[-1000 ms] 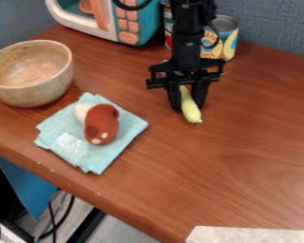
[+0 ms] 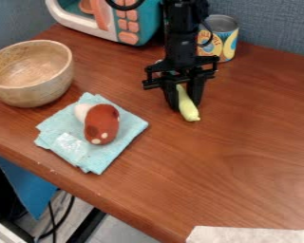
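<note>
My black gripper (image 2: pixel 180 90) reaches down to the wooden table at the upper middle, around a pale yellow-green, banana-like object (image 2: pixel 189 110) that points toward the front. Its fingers straddle the object's back end; whether they grip it is hard to tell. A light blue cloth (image 2: pixel 66 147) lies to the left, with a red-brown and cream toy (image 2: pixel 100 124) on it.
A wooden bowl (image 2: pixel 28 83) sits at the left. A teal toy oven (image 2: pixel 132 28) and cans (image 2: pixel 220 43) stand at the back. The table's right half is clear; a white sheet (image 2: pixel 250 234) lies at the front right edge.
My gripper has shifted very slightly upward in the view, with the yellow-green object moving a little with it.
</note>
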